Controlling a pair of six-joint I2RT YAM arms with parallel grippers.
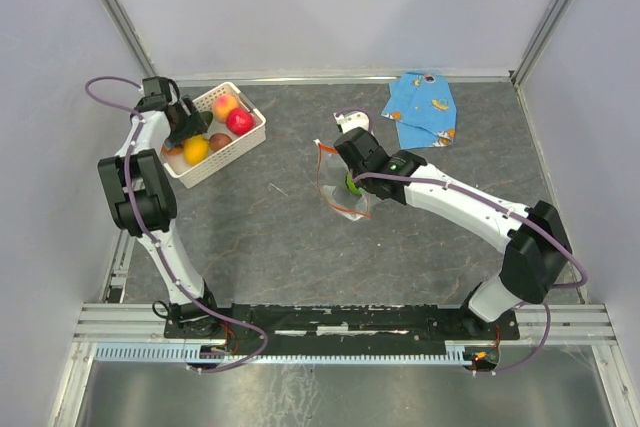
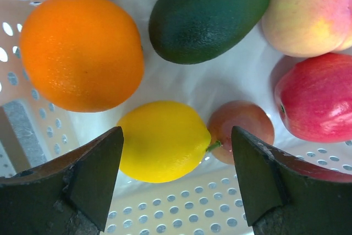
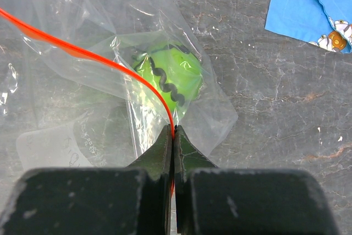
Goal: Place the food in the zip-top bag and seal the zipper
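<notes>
My left gripper stands open inside the white food basket, over a lemon and a brown round fruit. An orange, avocado, peach and red apple lie around them. My right gripper is shut on the orange zipper edge of the clear bag, which lies on the table with a green item inside.
A blue patterned cloth lies at the back right of the grey table. The middle and front of the table are clear between the basket and the bag.
</notes>
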